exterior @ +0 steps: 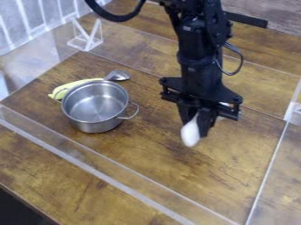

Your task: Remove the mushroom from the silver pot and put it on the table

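Note:
A small white object, apparently the mushroom (191,134), sticks out below my gripper (193,119), which is shut on it. It is low over the wooden table (141,171), right of the pot; whether its lower end touches the wood I cannot tell. To the left stands the silver pot (95,107), upright with its handle to the right, and no item shows inside it. The black gripper body hides the mushroom's upper end.
Behind the pot lie a yellow banana-like item (73,86) and a silver spoon (116,76). Clear low walls (106,180) edge the table area. Bare wood lies in front of the gripper and to its right.

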